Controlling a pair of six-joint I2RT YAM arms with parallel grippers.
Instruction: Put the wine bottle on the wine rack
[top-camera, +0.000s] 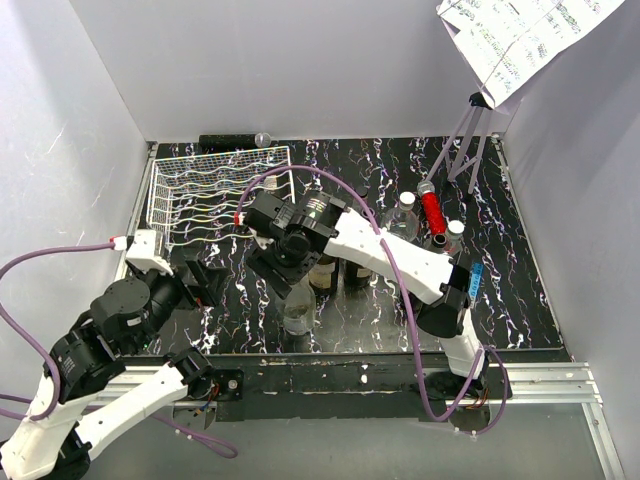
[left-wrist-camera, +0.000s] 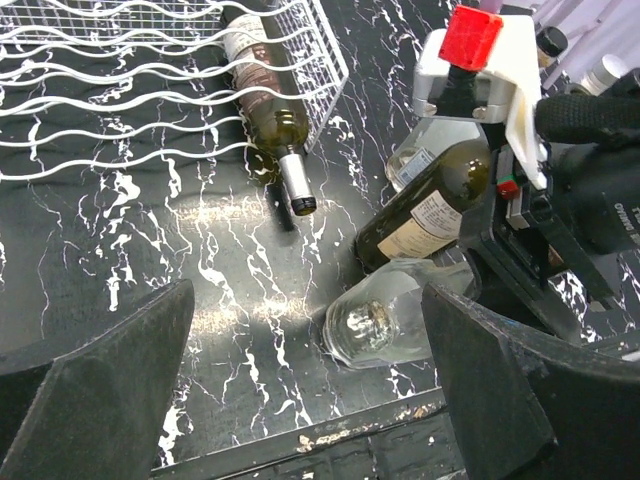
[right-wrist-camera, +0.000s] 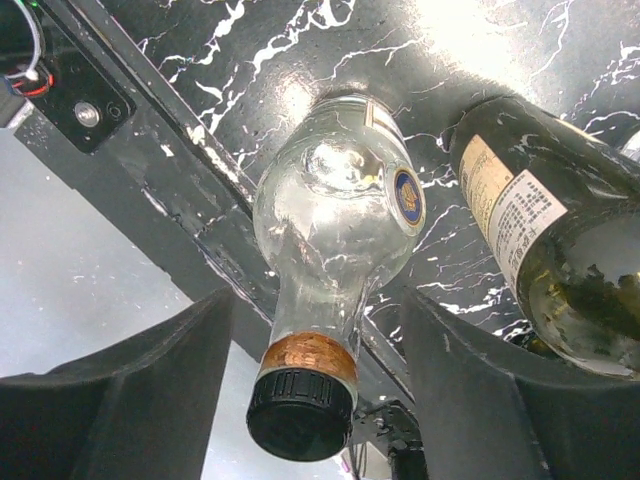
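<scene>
A clear glass bottle (top-camera: 299, 312) with a black cap stands upright near the table's front edge. Around its neck, in the right wrist view, is my right gripper; its fingers (right-wrist-camera: 180, 375) are apart, with a gap visible on both sides of the neck. The white wire wine rack (top-camera: 165, 205) is at the back left. One dark wine bottle (left-wrist-camera: 275, 115) lies in the rack's right end, neck toward the front. My left gripper stands open and empty over bare table, left of the clear bottle.
Dark bottles (right-wrist-camera: 535, 200) stand close beside the clear one. Farther right are clear bottles with white caps (top-camera: 406, 201), a red item (top-camera: 432, 208) and a tripod (top-camera: 470, 140). Bare table lies between the rack and the front edge.
</scene>
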